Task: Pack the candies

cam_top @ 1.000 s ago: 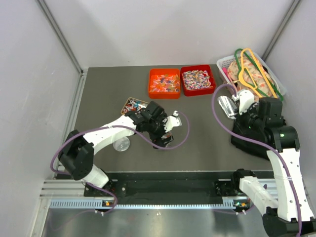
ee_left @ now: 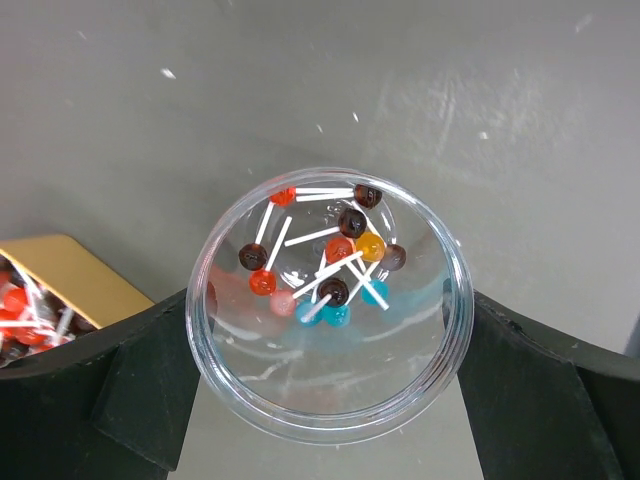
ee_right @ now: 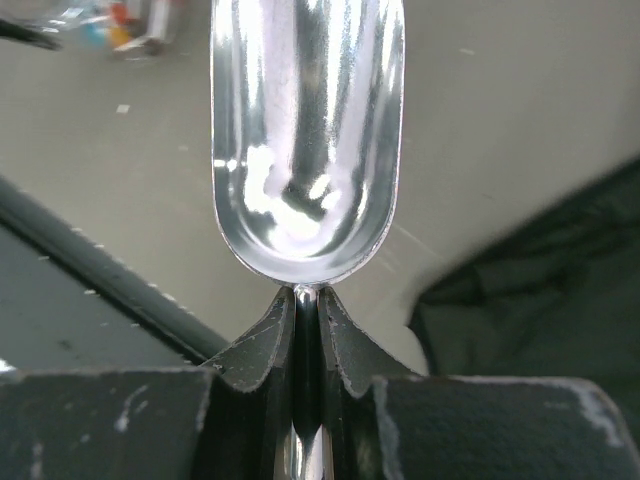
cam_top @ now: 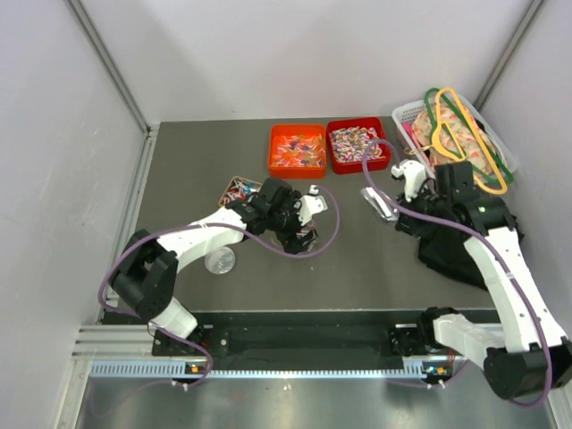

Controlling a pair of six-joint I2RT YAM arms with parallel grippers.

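Observation:
A clear round jar (ee_left: 330, 405) holds several lollipops (ee_left: 338, 250) with brown, red, orange and blue heads at its bottom. My left gripper has a finger on either side of the jar and is open; whether the pads touch its wall I cannot tell. A shiny metal scoop (ee_right: 305, 130) points forward from my right gripper, which is shut on its handle. From above, the scoop (cam_top: 380, 204) looks empty and hangs to the right of the jar. Beside the left arm lies a clear round lid (cam_top: 220, 260).
An orange bin (cam_top: 298, 173) and a red bin (cam_top: 359, 167), both with wrapped candies, stand at the back. A small box of lollipops (cam_top: 239, 189) sits behind the left arm. At the right are a white basket (cam_top: 410, 111) and black cloth (cam_top: 458, 256). Bare table lies between the arms.
The right arm has swung left, carrying the scoop left and slightly toward the front. The left gripper has shifted only a little around the jar.

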